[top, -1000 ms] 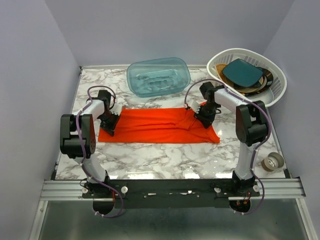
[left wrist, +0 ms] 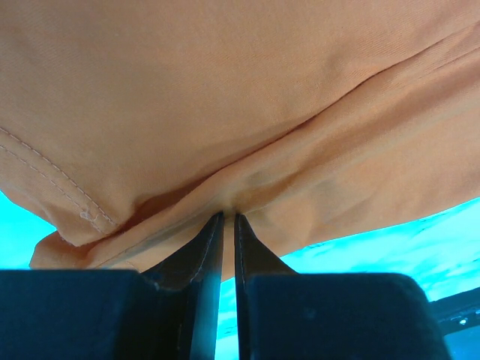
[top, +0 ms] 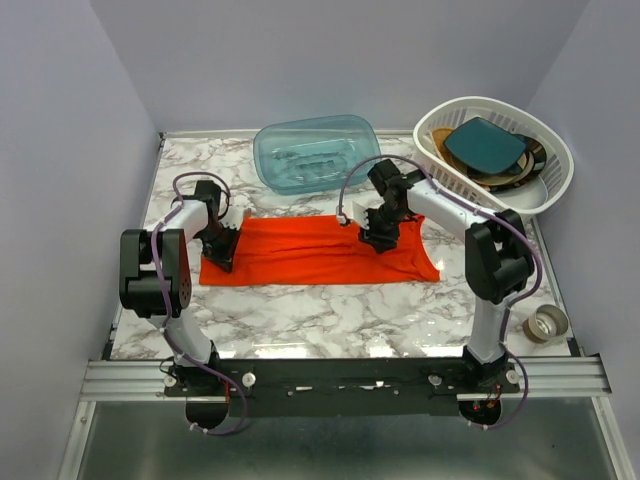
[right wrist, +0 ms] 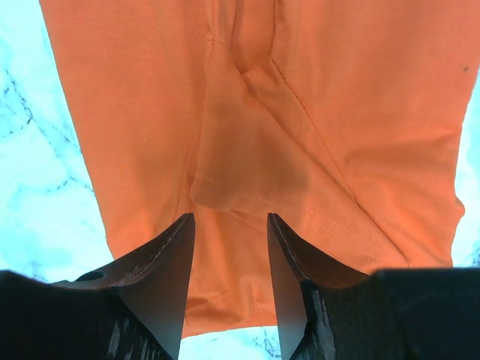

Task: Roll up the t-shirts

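An orange-red T-shirt [top: 300, 262] lies in a long flat strip across the marble table, creased lengthwise. My left gripper [top: 222, 264] is at its left end. In the left wrist view the fingers [left wrist: 204, 251] stand almost together over a fold of the shirt [left wrist: 337, 150], a narrow gap with cloth showing between them; whether they pinch it cannot be told. Towards the shirt's right end, my right gripper [top: 380, 246] points down, open. The right wrist view shows a loose flap of the shirt [right wrist: 251, 161] ahead of its parted fingers [right wrist: 169, 262], with none gripped.
Behind the shirt sits a clear bluish tray [top: 316, 155]. A white basket [top: 560, 170] with stacked teal, dark and brown dishes stands at the back right. A metal cup [top: 546, 323] is at the front right. Bare marble [top: 320, 322] runs along the front.
My right gripper has shifted left along the shirt from near its right end. The left arm has stayed nearly still; the shirt's left edge has crept slightly to the right.
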